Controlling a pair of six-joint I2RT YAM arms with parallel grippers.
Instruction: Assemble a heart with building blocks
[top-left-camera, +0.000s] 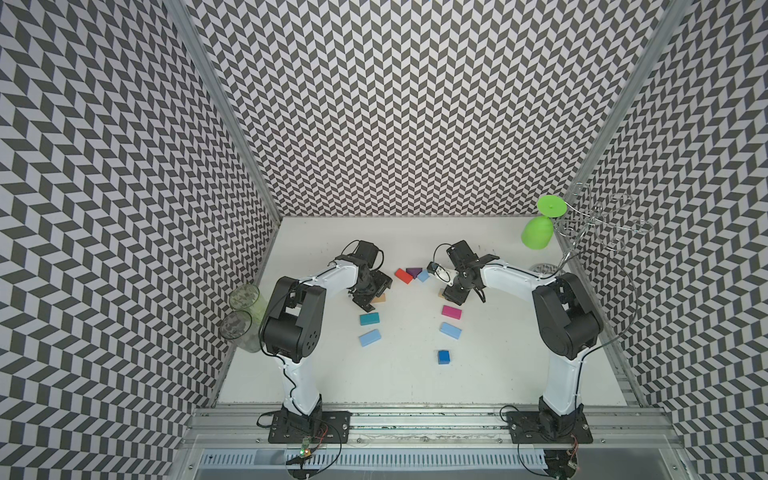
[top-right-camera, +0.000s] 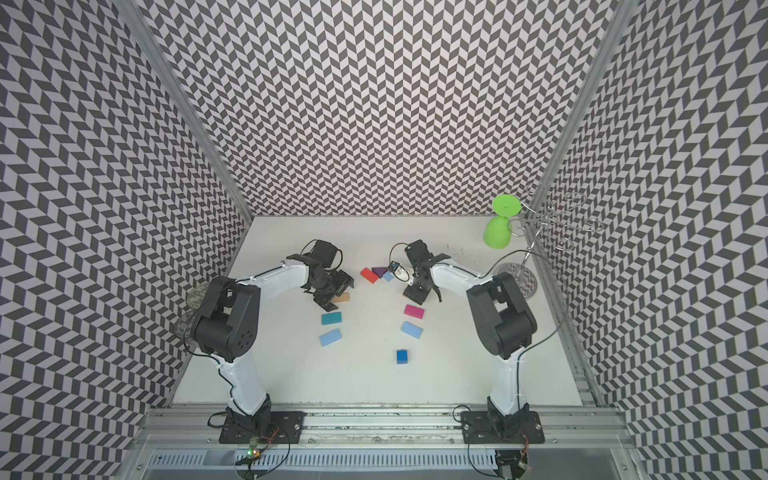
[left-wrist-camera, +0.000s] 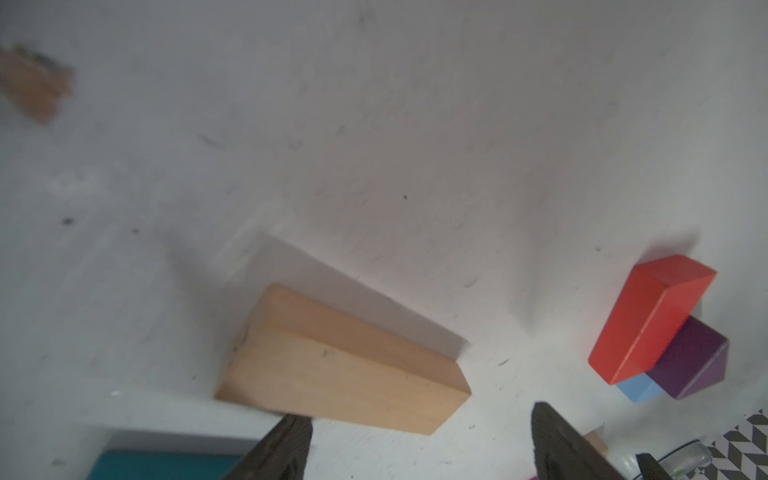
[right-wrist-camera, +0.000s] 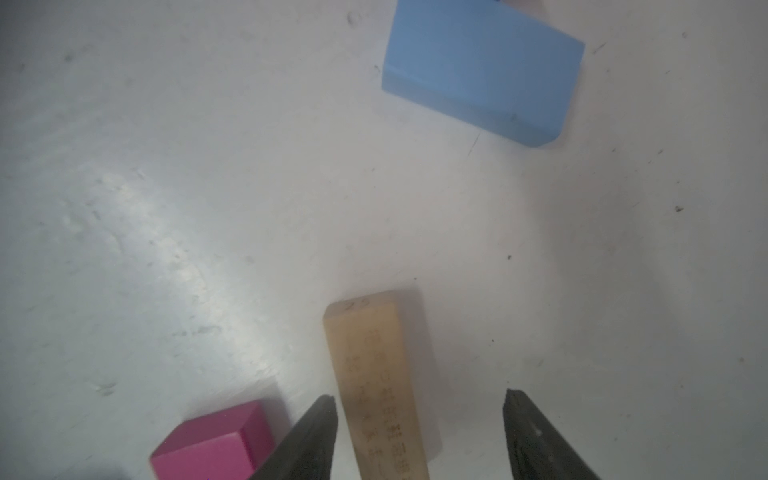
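In the left wrist view a tan block (left-wrist-camera: 344, 368) lies beneath my left gripper, whose fingers are apart around its near side, part open. A red block (left-wrist-camera: 644, 316), a purple block (left-wrist-camera: 689, 360) and a light blue one (left-wrist-camera: 636, 388) sit together to the right. In the right wrist view another tan block (right-wrist-camera: 376, 384) lies between and just ahead of my right gripper's (right-wrist-camera: 417, 424) spread fingers, with a magenta block (right-wrist-camera: 212, 444) at left and a light blue block (right-wrist-camera: 480, 72) beyond.
Toward the front lie a teal block (top-left-camera: 369, 318), light blue blocks (top-left-camera: 369, 337) (top-left-camera: 450, 330) and a dark blue block (top-left-camera: 443, 357). A green goblet hangs upside down on a wire stand at back right; clear jars stand at far left.
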